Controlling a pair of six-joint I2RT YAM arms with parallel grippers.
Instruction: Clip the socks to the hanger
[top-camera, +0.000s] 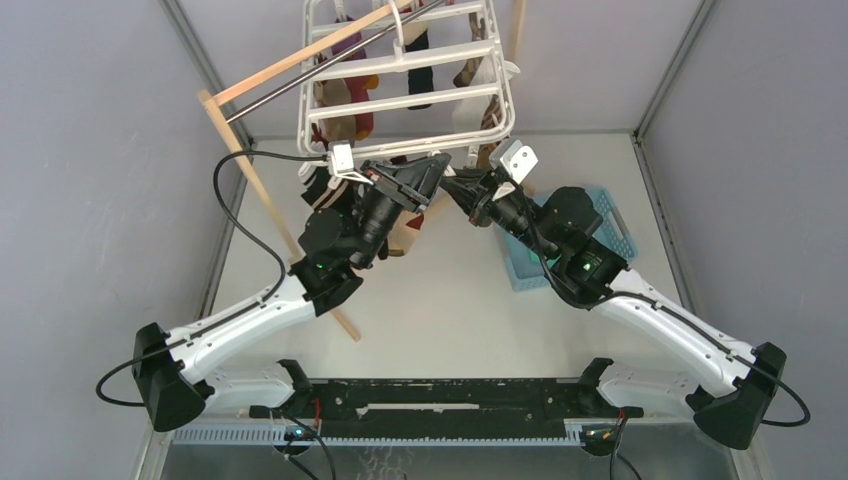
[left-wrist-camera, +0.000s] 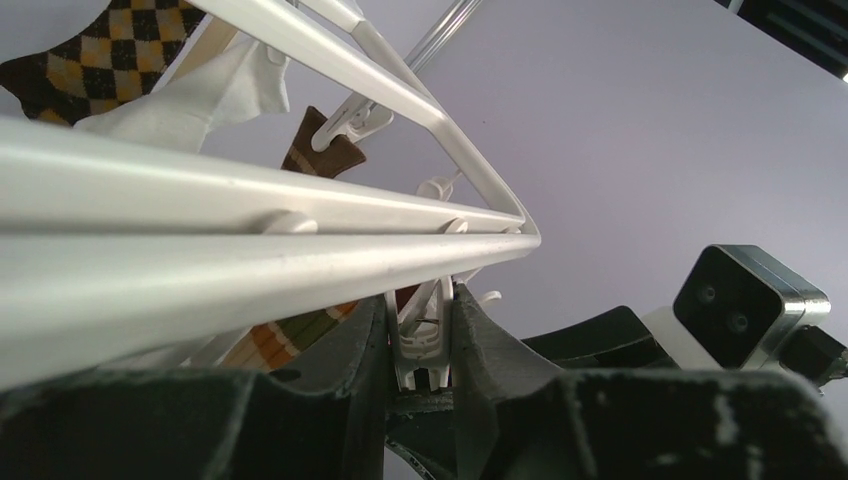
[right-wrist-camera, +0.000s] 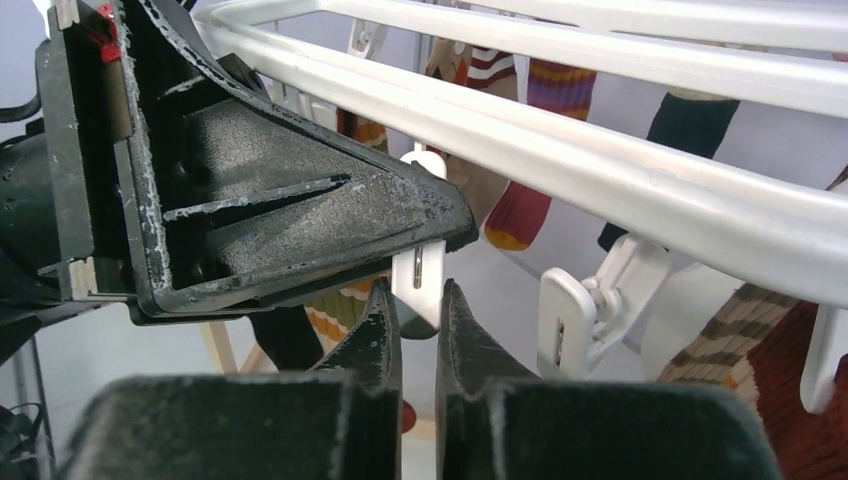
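The white hanger (top-camera: 430, 98) hangs from the rack with several socks clipped beneath it. Both grippers meet at its front edge. My left gripper is shut on a white clip (right-wrist-camera: 418, 275) just under the rail. My right gripper is shut on the lower end of that clip, below the left gripper's black body. In the right wrist view, a red and purple sock (right-wrist-camera: 520, 205) and a dark sock (right-wrist-camera: 680, 130) hang behind the rails. Whether a sock lies in the held clip is unclear.
A blue basket (top-camera: 607, 230) sits on the floor at right, partly behind the right arm. The wooden rack (top-camera: 260, 75) stands at left and back, with a metal rod. Free floor (top-camera: 400, 320) shows in front of the hanger.
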